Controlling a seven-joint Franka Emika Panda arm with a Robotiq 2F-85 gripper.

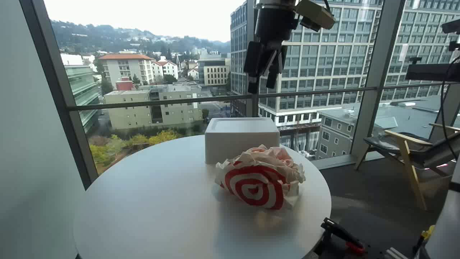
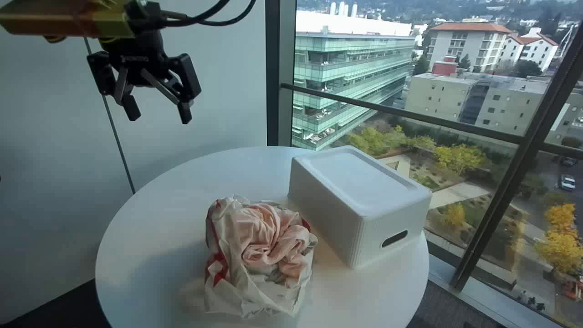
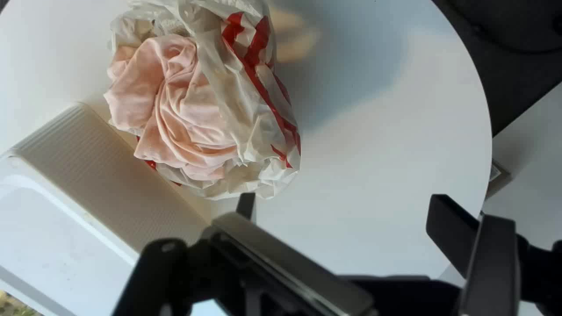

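Note:
A crumpled white plastic bag with red rings [image 1: 254, 185] rests on the round white table [image 1: 142, 203]. Pale pink cloth [image 2: 268, 235] bulges from the bag's open top, and in the wrist view the cloth [image 3: 174, 110] fills the bag's mouth. Beside the bag stands a white box [image 2: 360, 186] with a lid on top and a slot in one end. High above the table, my gripper [image 2: 158, 117] is open, its fingers apart and empty. In the wrist view, bare tabletop shows between the fingertips of the gripper.
Tall windows surround the table's far side, with a horizontal rail [image 1: 172, 103] across them. A wooden-armed chair [image 1: 409, 151] sits on the floor to the right. Clear tabletop lies left of the bag in the first exterior view.

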